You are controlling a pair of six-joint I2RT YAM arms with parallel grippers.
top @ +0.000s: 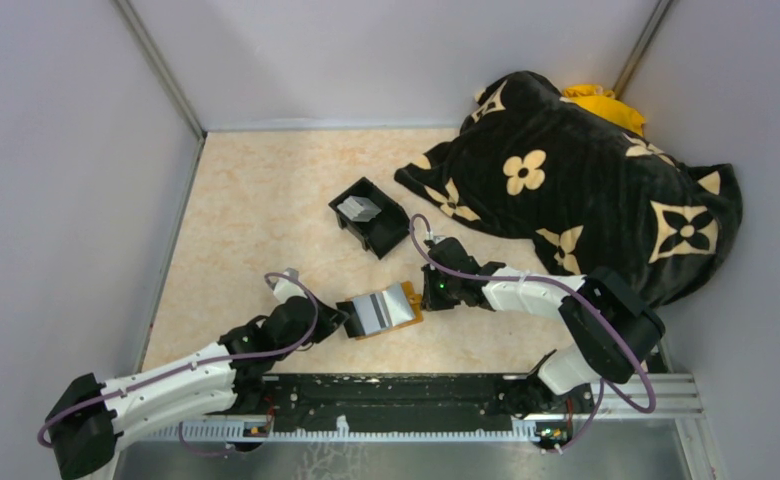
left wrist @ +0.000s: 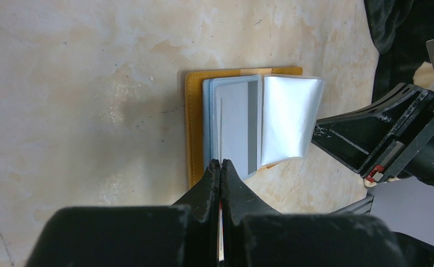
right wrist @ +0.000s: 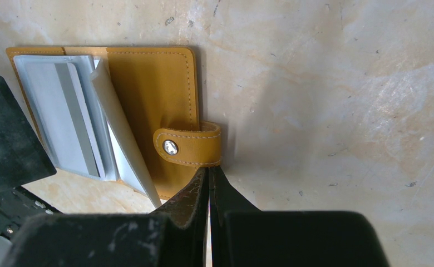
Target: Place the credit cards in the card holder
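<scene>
The tan leather card holder (top: 404, 327) lies opened on the table between both grippers, its light-coloured sleeves (right wrist: 59, 111) spread. My left gripper is shut on a thin dark card, seen edge-on in the left wrist view and as a dark card face (right wrist: 14, 139) in the right wrist view. This card stands beside and over the holder's left side; whether it touches a sleeve, I cannot tell. My right gripper is shut at the lower edge of the snap strap (right wrist: 195, 147); whether leather is pinched between its fingertips is hidden.
A black open box (top: 391, 232) with pale grey cards (top: 359, 209) inside sits behind the holder. A dark flowered cloth (top: 576, 190) is heaped at the back right. Left of the box, the table (top: 256, 200) is bare.
</scene>
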